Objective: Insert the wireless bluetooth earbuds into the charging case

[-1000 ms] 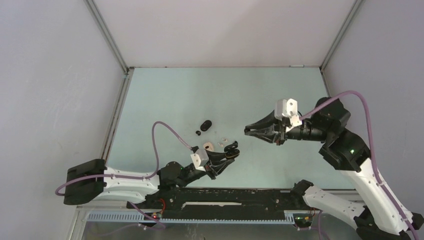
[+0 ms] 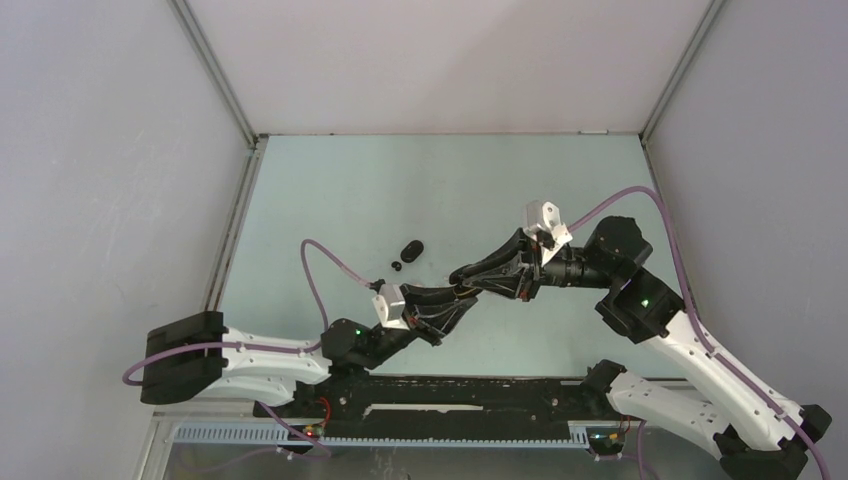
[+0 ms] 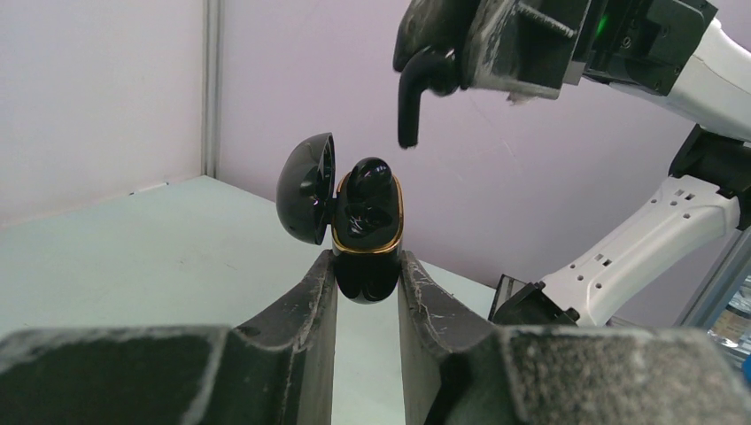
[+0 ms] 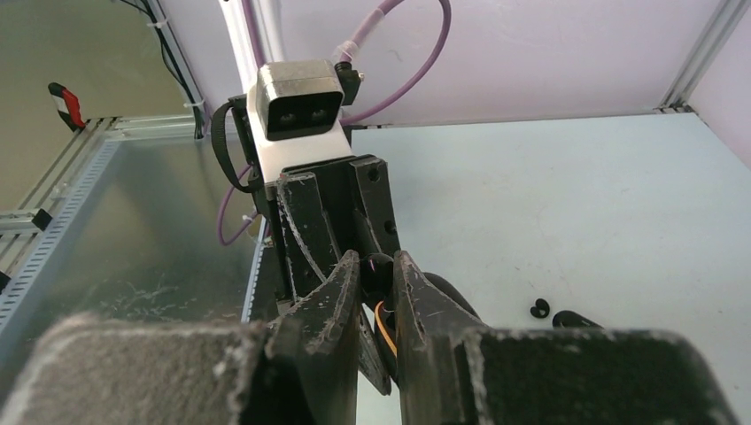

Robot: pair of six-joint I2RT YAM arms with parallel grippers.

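My left gripper is shut on the black charging case point(image 3: 366, 235), which has a gold rim and its lid point(image 3: 304, 188) open; a dark earbud shape sits in its top. My right gripper is shut on a black earbud point(image 3: 409, 110), held just above and right of the case in the left wrist view. In the top view both grippers meet near the middle, hiding much of the case. In the right wrist view the right gripper's fingers point(image 4: 377, 270) overlap the left gripper and case.
A black oblong case point(image 2: 412, 251) and a small black earbud point(image 2: 396, 266) lie on the pale table point(image 2: 330, 190) behind the grippers. The back and far sides of the table are clear.
My right gripper has moved left to over the case, with a slight downward shift in the top view lately. My left gripper has moved slightly up and right with the case.
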